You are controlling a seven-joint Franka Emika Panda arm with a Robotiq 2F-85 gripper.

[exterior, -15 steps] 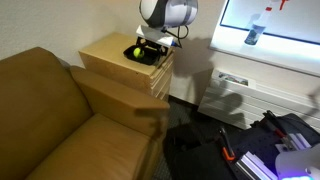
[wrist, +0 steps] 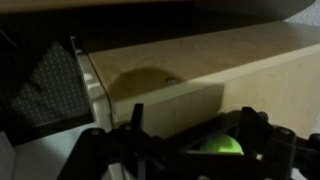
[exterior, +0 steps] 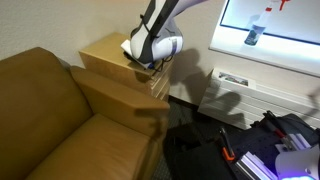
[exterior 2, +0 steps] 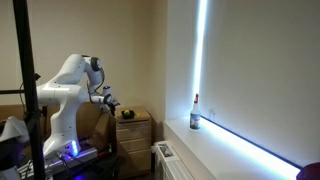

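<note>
In the wrist view, a bright green ball [wrist: 222, 146] sits in a black tray [wrist: 205, 132] on a light wood surface. My gripper stands open, its dark fingers [wrist: 136, 118] spread apart with no object clearly held between them. Part of the ball is covered by the right finger and gripper body. From exterior view 1, the arm hides the ball and most of the tray on top of the wooden cabinet [exterior: 102, 48]. Exterior view 2 has the dark tray [exterior 2: 128, 114] on the cabinet, close beside the gripper end of the arm.
A brown sofa [exterior: 60, 120] fills the left foreground. Right of the cabinet, a white radiator [exterior: 240, 100] runs below the window sill, where a bottle [exterior 2: 195, 112] stands. Dark floor lies open between sofa and radiator.
The arm has swung left and lower over the cabinet top. The green ball and black tray, plainly visible before in exterior view 1, are now mostly covered by it.
</note>
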